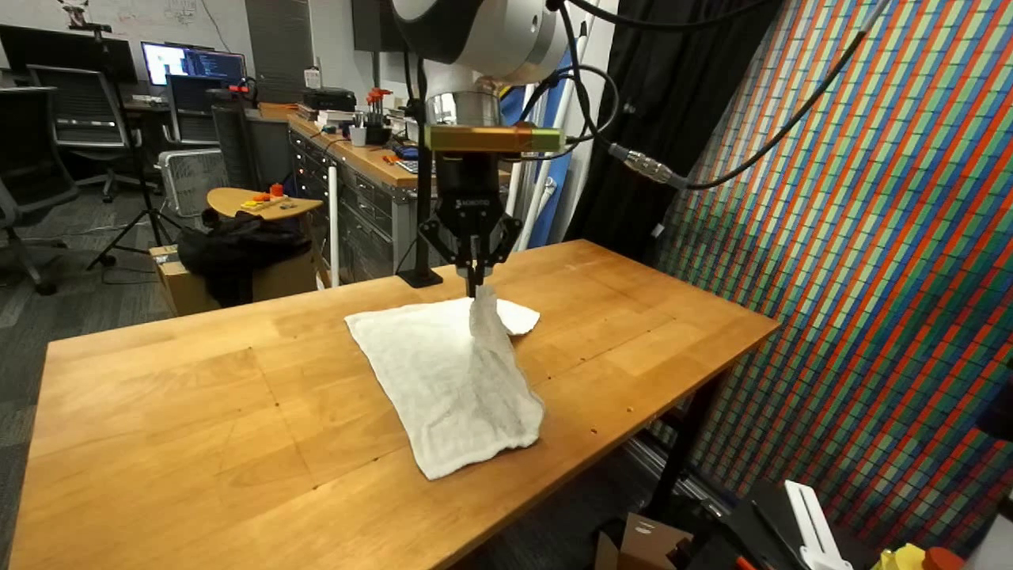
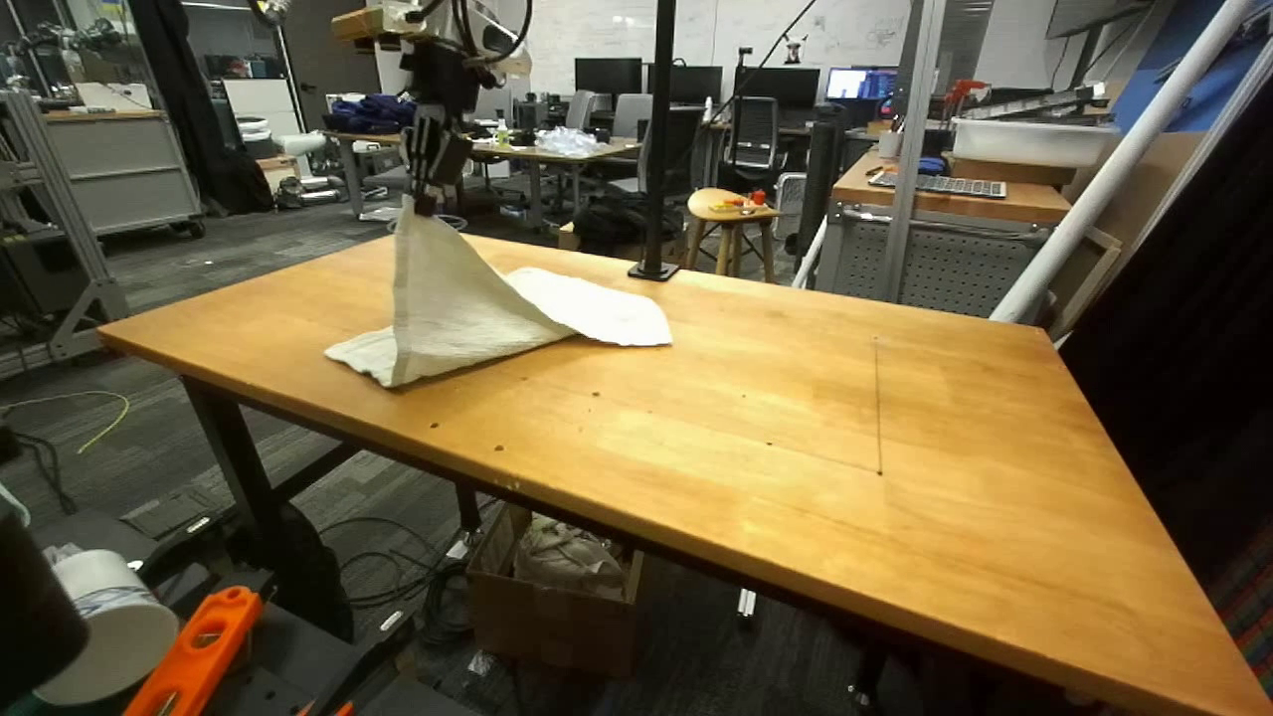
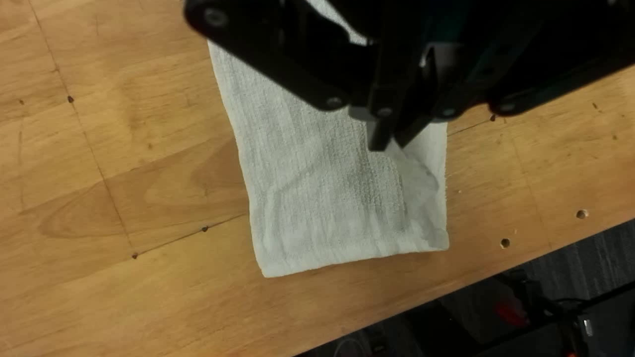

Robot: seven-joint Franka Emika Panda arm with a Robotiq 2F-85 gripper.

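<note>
A white cloth [image 1: 432, 380] lies on the wooden table, with one part of it lifted up to my gripper [image 1: 475, 285]. The fingers are shut on that raised part, as exterior view 2 also shows, where the cloth [image 2: 459, 304] rises in a slanting sheet beneath the gripper [image 2: 420, 205]. The rest of the cloth rests on the tabletop, one end flat and the near end slightly wrinkled. From the wrist view, the fingertips of my gripper are close together over the cloth [image 3: 321, 202]; the pinched bit is mostly hidden behind them.
Bare tabletop [image 1: 190, 418] stretches wide to the left of the cloth, with a smaller free area to its right. A black post [image 2: 652, 268] stands at the table's back edge. The near table edge runs close to the cloth's end.
</note>
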